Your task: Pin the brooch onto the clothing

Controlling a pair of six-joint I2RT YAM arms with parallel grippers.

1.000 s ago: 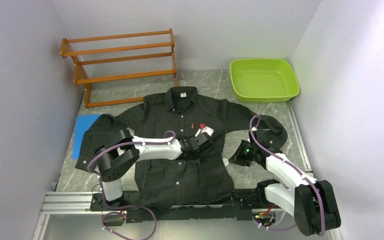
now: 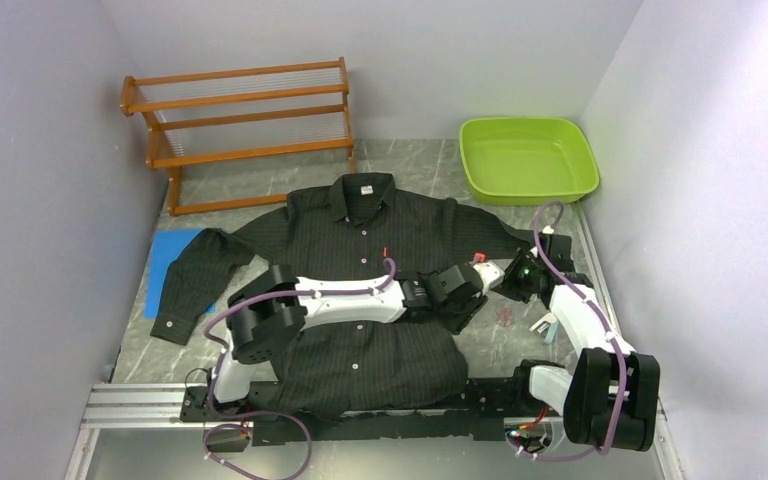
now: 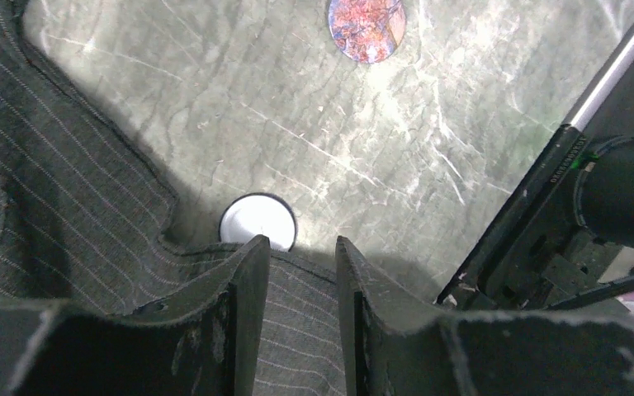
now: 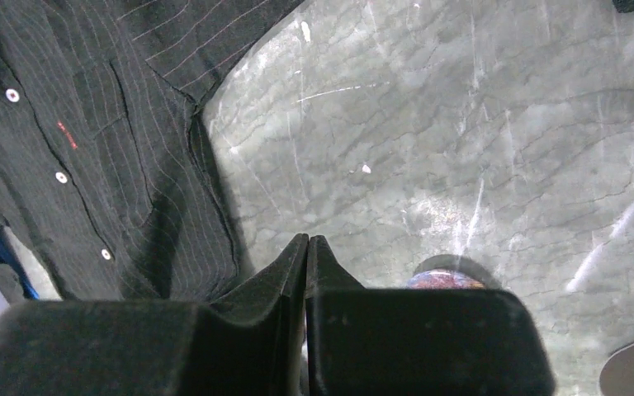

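Note:
The dark striped shirt is spread over the table. A round white brooch lies on the table at the shirt's side edge, its near part covered by the cloth. My left gripper is open above that edge, nothing between its fingers; in the top view it hides the white brooch. A round picture brooch lies on bare table to the right, also visible in the left wrist view. My right gripper is shut over the table beside the shirt, with nothing showing between its fingertips.
A green basin stands at the back right, a wooden rack at the back left. Small tools lie right of the picture brooch. My two grippers are close together near the shirt's right side.
My left gripper has moved right, from over the shirt's chest to its side edge. My right gripper has drawn back and right, uncovering the picture brooch. The white brooch is now hidden in the top view.

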